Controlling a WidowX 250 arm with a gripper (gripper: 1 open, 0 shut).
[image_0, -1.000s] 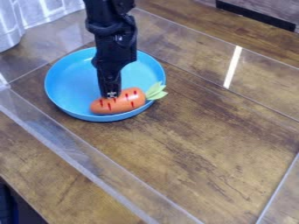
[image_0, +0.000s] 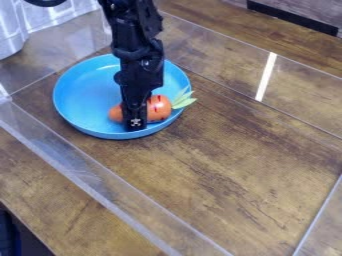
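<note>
A blue plate (image_0: 83, 98) rests on the wooden table at the upper left. In it lies an orange toy carrot (image_0: 159, 106) with pale green leaves at its right end. My black gripper (image_0: 134, 114) reaches down from the top of the view and is shut on the carrot's body, covering part of it.
A white, translucent object (image_0: 11, 22) is at the top-left corner. The wooden table (image_0: 247, 165) is clear to the right and in front of the plate. A dark edge runs along the top right.
My gripper has come down from above the carrot onto its body and now hides more of it. The plate has stayed in place.
</note>
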